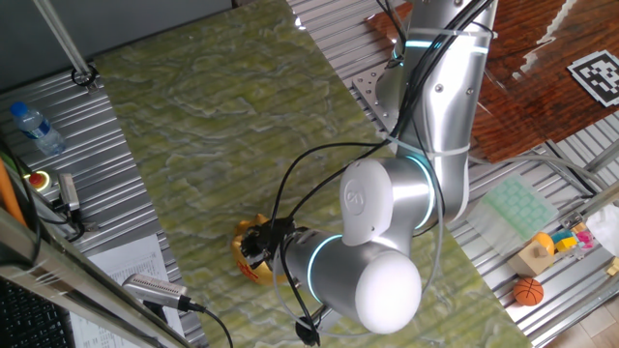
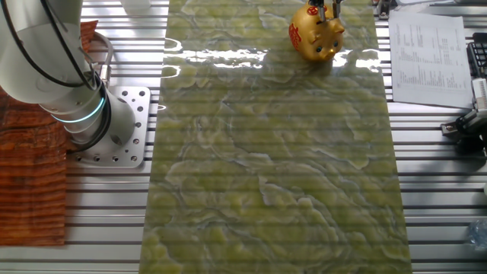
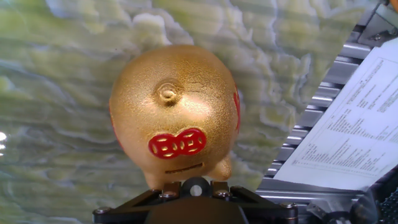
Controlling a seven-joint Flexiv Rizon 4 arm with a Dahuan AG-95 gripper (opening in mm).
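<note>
A round gold piggy bank [image 3: 177, 118] with red coin-shaped marks and a slot fills the middle of the wrist view. In exterior view 2 the piggy bank [image 2: 313, 36] stands on the green marbled surface near the top edge, its face turned toward that camera. My gripper [image 2: 328, 11] is right at its top, two dark fingers a small gap apart. At the bottom of the wrist view the gripper overlaps the piggy bank's edge, with a small grey round spot between its fingers. Whether they grip anything is unclear. In exterior view 1 the gripper [image 1: 261, 244] partly covers the piggy bank [image 1: 242, 263].
The green marbled surface [image 2: 274, 175] is otherwise bare. Beside it lie printed papers [image 2: 431, 57]. A water bottle [image 1: 39, 129], a pale green box [image 1: 517, 205] and a small basketball [image 1: 528, 292] stand off the marbled surface. Black cables [image 1: 319, 150] hang along the arm.
</note>
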